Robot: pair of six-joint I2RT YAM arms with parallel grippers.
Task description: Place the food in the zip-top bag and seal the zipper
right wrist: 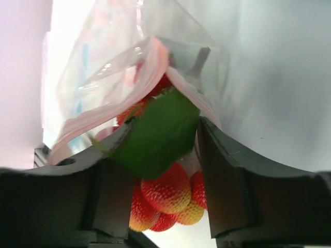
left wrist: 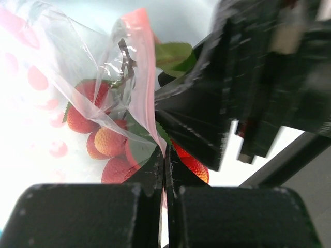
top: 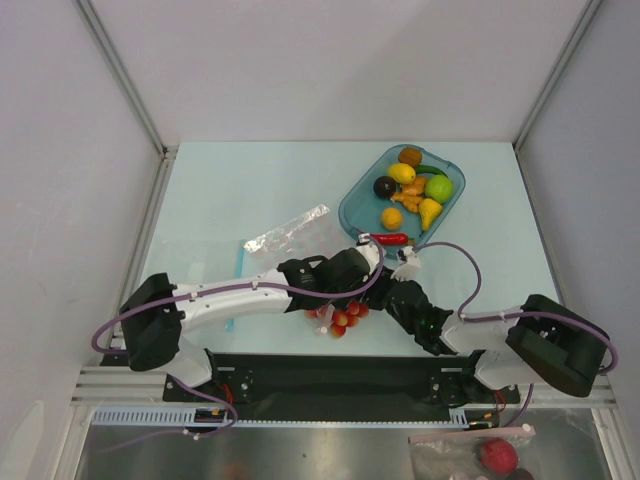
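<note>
A clear zip top bag (top: 300, 238) with a pink-edged mouth lies in front of the arms. Pinched in my shut left gripper is the bag's pink edge (left wrist: 142, 72). Red-yellow lychees (left wrist: 111, 142) on a leafy stem show through the film, and several more hang below the mouth. My right gripper stands open at the mouth, its fingers (right wrist: 212, 147) spread on either side of a green leaf (right wrist: 160, 132). Lychees (right wrist: 166, 190) also show beneath those fingers. From above, both gripper tips are largely hidden.
A blue-grey basket (top: 352, 215) of fruit and vegetables stands behind the grippers, with a red chili (top: 390, 239) near its front edge. The white table (top: 240, 185) is clear at the back left. A red round item (top: 498, 456) lies at the front right.
</note>
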